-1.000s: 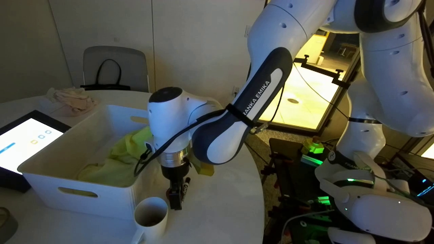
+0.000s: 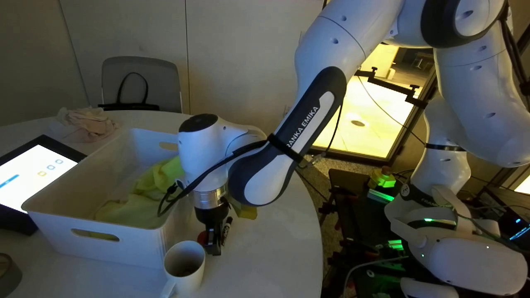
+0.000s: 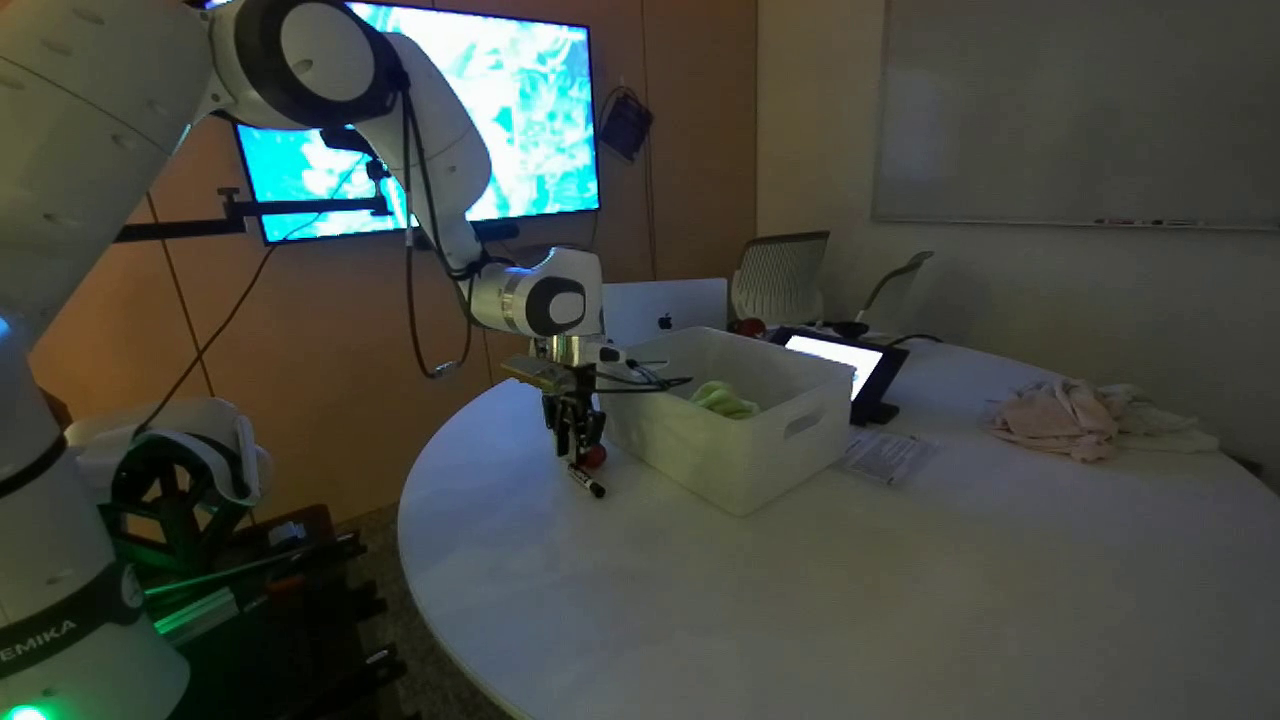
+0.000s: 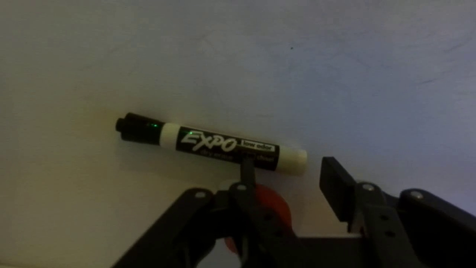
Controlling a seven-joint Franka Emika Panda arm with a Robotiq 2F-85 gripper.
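Observation:
A black-and-white Expo marker (image 4: 209, 143) lies on the white table in the wrist view, its pale end reaching toward the space between the fingertips. My gripper points down with a clear gap between its fingers and no object gripped. The left finger (image 4: 248, 174) overlaps the marker's lower edge in this view; whether they touch, I cannot tell. A red round object (image 4: 273, 201) is partly hidden behind that finger. In exterior view 1, the gripper (image 2: 213, 248) is low over the table, with the marker (image 2: 227, 229) just to its right.
A white bin (image 2: 119, 248) holding yellow-green cloth (image 2: 144, 193) stands close beside the gripper. A white mug (image 2: 184, 265) is just in front of it. Farther away are a tablet (image 2: 34, 174) and pinkish cloth (image 2: 89, 124). The table right of the marker is clear.
The arm has shifted slightly left and lower in exterior view 1. More of the red object now shows beside the gripper. Bin and mug have stayed put.

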